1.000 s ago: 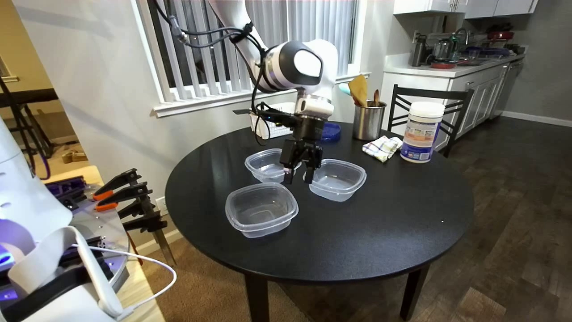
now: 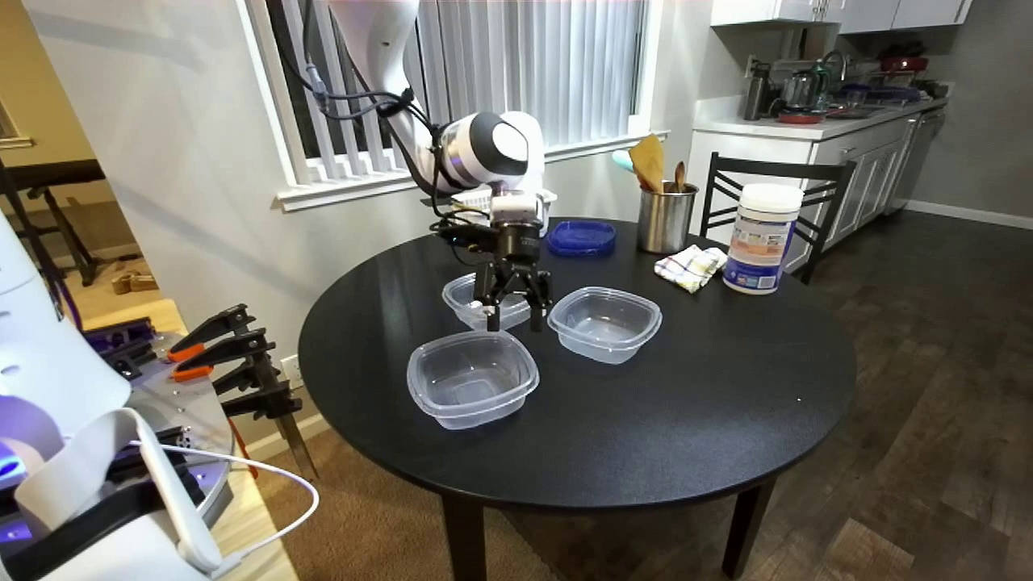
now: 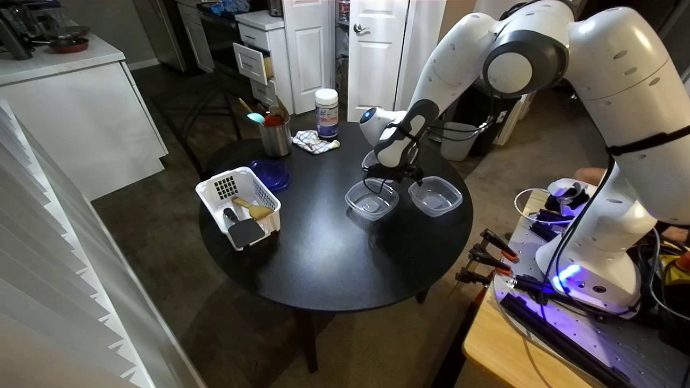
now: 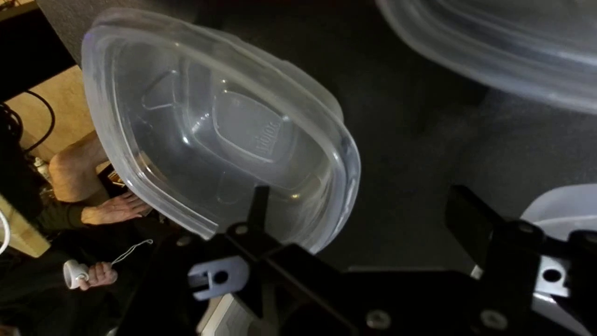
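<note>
My gripper (image 2: 515, 315) is open, pointing down among three clear plastic containers, nothing between its fingers. The front container (image 2: 472, 387) stands upright and empty; in the wrist view it fills the left side, one dark finger (image 4: 259, 207) overlapping its near rim. Another empty container (image 2: 605, 324) sits to the gripper's right in exterior view 1. Behind the gripper is the back container (image 2: 462, 291), partly covered by the fingers there. In exterior view 2 the arm hides part of the far container (image 3: 369, 159). Whether any finger touches a rim, I cannot tell.
On the black round table (image 2: 668, 416) are a blue lid (image 2: 581, 238), a metal utensil pot (image 2: 665, 218), a checked cloth (image 2: 690, 267) and a wipes tub (image 2: 763, 240). A white basket (image 3: 271, 200) holds utensils. The table's right front is clear. A person's hand (image 4: 114, 209) shows beyond the table.
In exterior view 1 my gripper has moved left, from beside the right container to between the containers. The arm above has shifted left with it. The containers have stayed put.
</note>
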